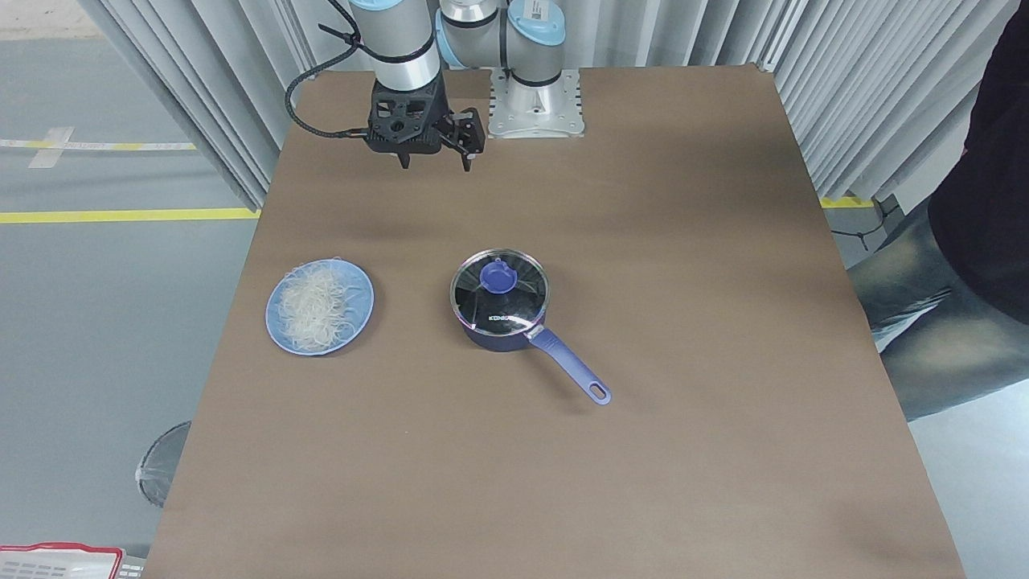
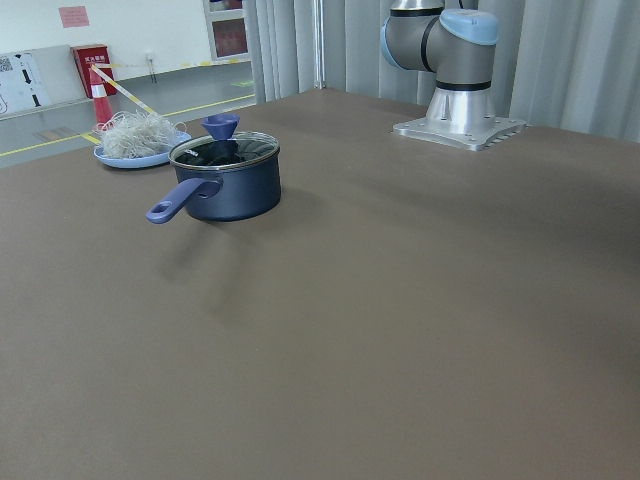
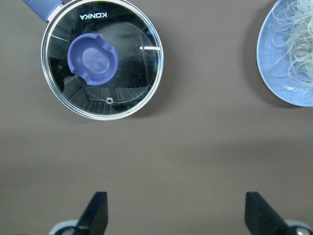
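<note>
A blue saucepan (image 2: 230,195) with a glass lid (image 1: 498,309) and purple knob (image 3: 93,58) stands mid-table, its handle (image 1: 569,362) toward the front right. Left of it in the front view lies a light blue plate (image 1: 352,328) heaped with white noodles (image 1: 313,304). My gripper is open and empty, above the table behind both objects; in the wrist view its fingers frame bare table, with the lidded pan and plate beyond.
The brown tabletop (image 1: 723,386) is otherwise clear. The arm base (image 1: 535,111) is bolted at the back edge. A person (image 1: 955,289) stands beside the right edge.
</note>
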